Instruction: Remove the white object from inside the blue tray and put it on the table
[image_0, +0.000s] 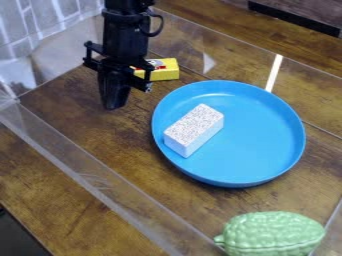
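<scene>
A white speckled block (194, 131) lies inside the round blue tray (254, 151), towards its left side. My black gripper (112, 97) hangs above the table, left of the tray and apart from it, pointing down. Its fingers are dark and small here, so whether they are open or shut does not show. The block is in full view, with nothing touching it but the tray.
Behind the gripper lies a yellow box (164, 69), partly covered by the arm. A green bumpy object (271, 234) sits at the front right. Clear walls border the wooden table (80, 165), which is bare left of the tray.
</scene>
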